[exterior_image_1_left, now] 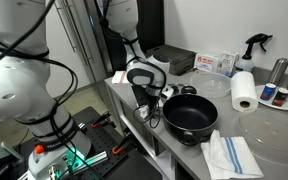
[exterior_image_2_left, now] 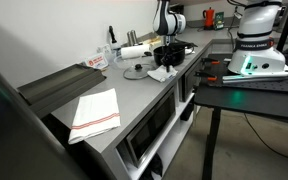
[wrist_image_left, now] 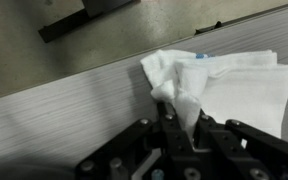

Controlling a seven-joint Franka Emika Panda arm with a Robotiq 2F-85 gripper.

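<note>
A crumpled white cloth (wrist_image_left: pixel 254 90) lies at the counter's edge in the wrist view, with a small blue patch at its upper border. Its bunched part rises between the fingers of my gripper, which is shut on it. In exterior view 1 my gripper (exterior_image_1_left: pixel 151 114) points down at the near counter edge, left of the black pot. Only a small white bit of the cloth (exterior_image_1_left: pixel 142 112) shows there, and the fingertips are hard to make out.
Right of the gripper stands a deep black pot (exterior_image_1_left: pixel 191 116). Beyond it are a clear lid (exterior_image_1_left: pixel 212 84), a paper towel roll (exterior_image_1_left: pixel 244 91) and a tray with cups (exterior_image_1_left: pixel 280 96). A striped towel (exterior_image_1_left: pixel 232 156) lies on the counter at the front. Another towel (exterior_image_2_left: pixel 95 112) lies along the counter.
</note>
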